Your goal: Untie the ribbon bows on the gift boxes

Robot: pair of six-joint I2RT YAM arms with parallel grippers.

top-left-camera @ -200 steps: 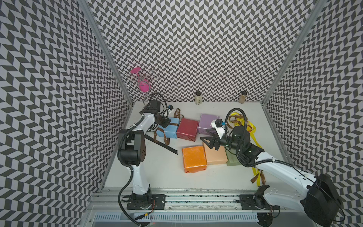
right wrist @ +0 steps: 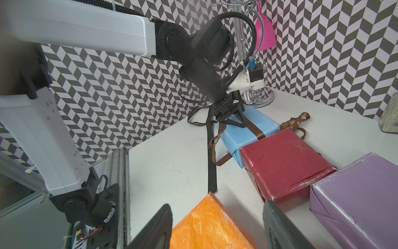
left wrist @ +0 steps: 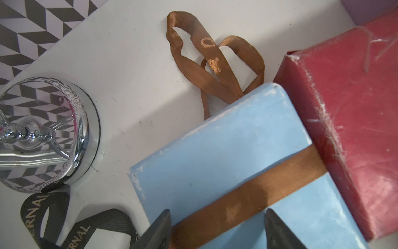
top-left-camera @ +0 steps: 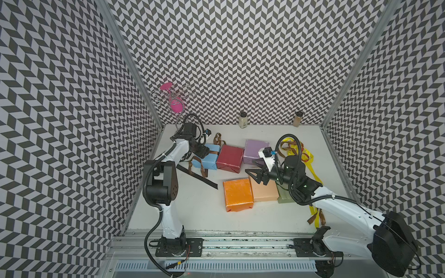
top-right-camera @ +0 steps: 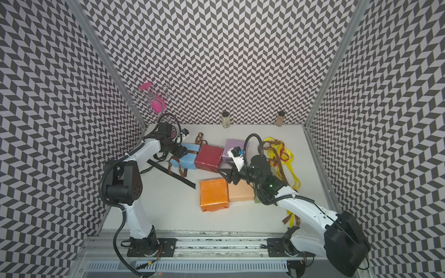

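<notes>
The blue box (left wrist: 215,149) has a brown ribbon band (left wrist: 290,170) across its top, with loose brown ribbon (left wrist: 223,70) lying behind it on the table and more hanging at its front. My left gripper is open low over this box, its fingertips either side of the band; whether they touch is unclear. My right gripper is open and empty, above the orange (top-left-camera: 238,193) and peach (top-right-camera: 240,194) boxes. The red (top-left-camera: 229,157) and purple (right wrist: 360,191) boxes show no ribbon.
A chrome stand (left wrist: 85,137) with pink items is at back left, two jars (top-left-camera: 243,120) (top-left-camera: 297,119) at the back. A black ribbon (right wrist: 212,174) lies left of the boxes, yellow ribbons (top-right-camera: 289,166) at the right. The front left is clear.
My left arm has shifted very slightly over the blue box. My right arm has also shifted very slightly in the top left view.
</notes>
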